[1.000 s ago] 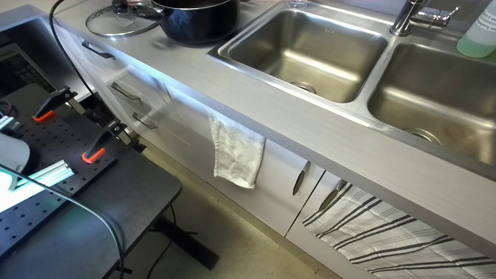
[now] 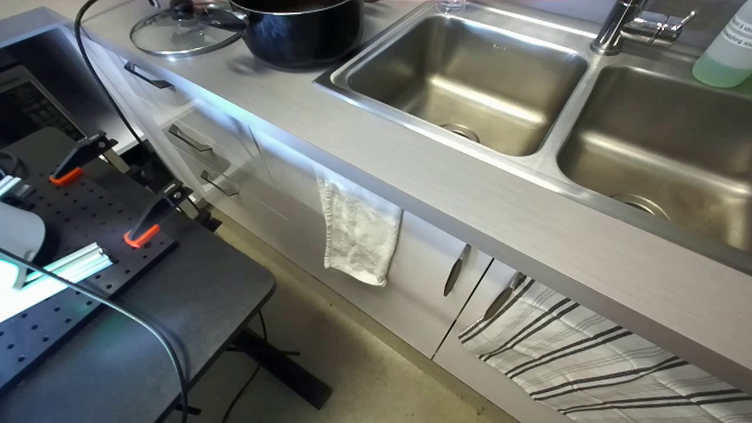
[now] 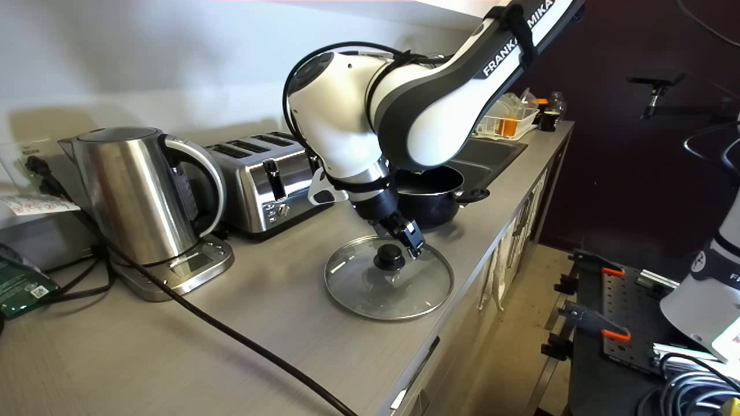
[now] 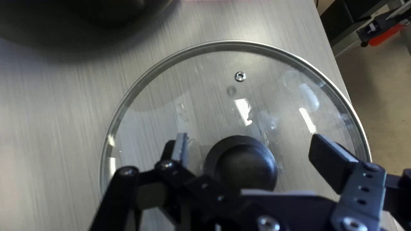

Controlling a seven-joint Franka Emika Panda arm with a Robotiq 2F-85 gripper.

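Note:
A round glass lid with a metal rim lies flat on the counter, its black knob upward. My gripper hangs low over the lid, close beside the knob in exterior view 2. From the wrist, the open gripper has one finger on each side of the knob, with nothing clamped; the near part of the knob is hidden behind the gripper body. Whether the fingers touch the glass lid, I cannot tell. A black pot stands just behind the lid.
A toaster and a steel kettle stand along the wall. The double sink lies beyond the pot. A black cable crosses the counter. The counter's front edge runs close to the lid.

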